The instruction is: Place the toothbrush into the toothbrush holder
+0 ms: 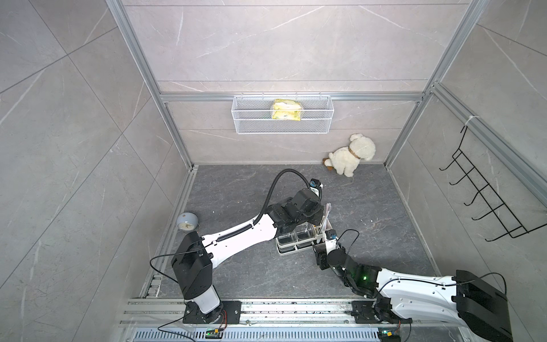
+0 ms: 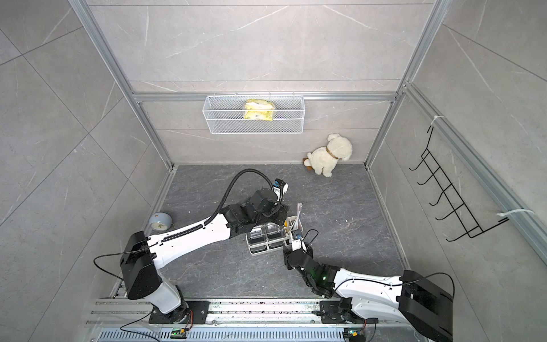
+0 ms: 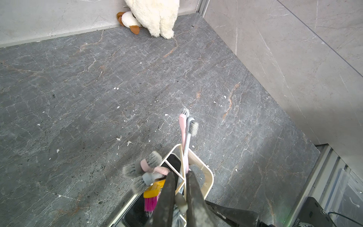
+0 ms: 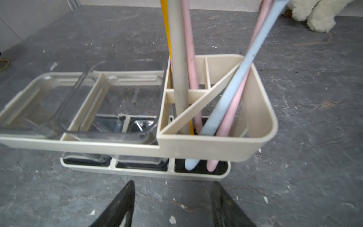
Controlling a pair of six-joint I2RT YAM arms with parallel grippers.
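Note:
In the right wrist view, a light blue toothbrush [image 4: 234, 83] and a pink toothbrush [image 4: 234, 106] stand leaning in the right compartment of the cream holder [image 4: 211, 148]. Their heads tilt right and away, and both lower ends reach the black base. The left wrist view shows the bristled heads of the pink brush [image 3: 182, 123] and bluish brush [image 3: 188, 138] beyond my left gripper. That gripper is shut above the holder, with no clear hold on anything visible. My right gripper is open in front of the holder, nothing between its fingers.
Makeup brushes [image 3: 145, 166] and a yellow-and-magenta brush [image 3: 153, 193] stand in the neighbouring compartments. Clear bins [image 4: 113, 102] fill the holder's left side. A plush dog [image 1: 350, 155] sits by the back wall, a round grey object [image 1: 187, 221] at left. Floor to the right is free.

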